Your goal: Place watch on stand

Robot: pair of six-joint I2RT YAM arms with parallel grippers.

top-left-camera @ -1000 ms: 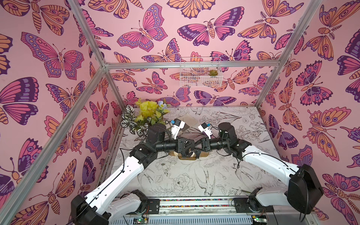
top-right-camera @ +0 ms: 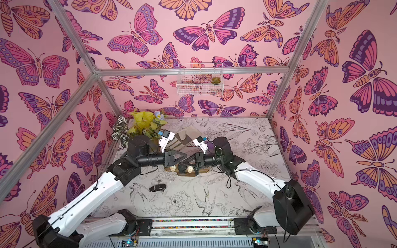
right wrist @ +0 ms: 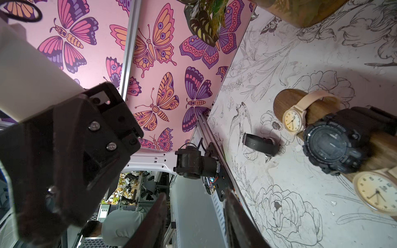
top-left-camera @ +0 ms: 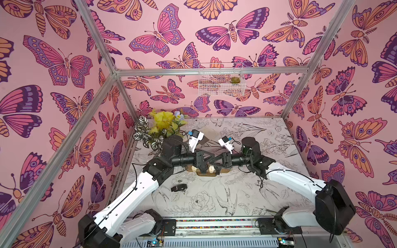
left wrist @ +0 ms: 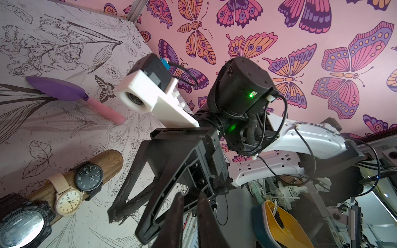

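Observation:
A black watch (top-left-camera: 179, 187) shows against the tabletop, left and front of the wooden stand (left wrist: 111, 159), apart from both grippers. In the right wrist view the loose watch (right wrist: 261, 143) shows its curved dark strap; whether it rests fully on the surface is hard to tell. Strapped round the stand are a dark-dial watch (left wrist: 89, 177), a cream watch (left wrist: 68, 201) and a chunky black watch (right wrist: 330, 142). My left gripper is shut, its fingers close together with nothing visible between them. Facing it above the stand, my right gripper stands open and empty.
Yellow flowers and leaves (top-left-camera: 163, 122) stand back left. A purple spatula-like tool (left wrist: 57, 88) with a pink handle lies behind the stand. A wire basket (top-left-camera: 221, 84) hangs on the back wall. The front tabletop is mostly clear.
The black watch now shows in front and to the left of the stand, where the tabletop was bare before. My right arm has shifted slightly; the left has barely moved.

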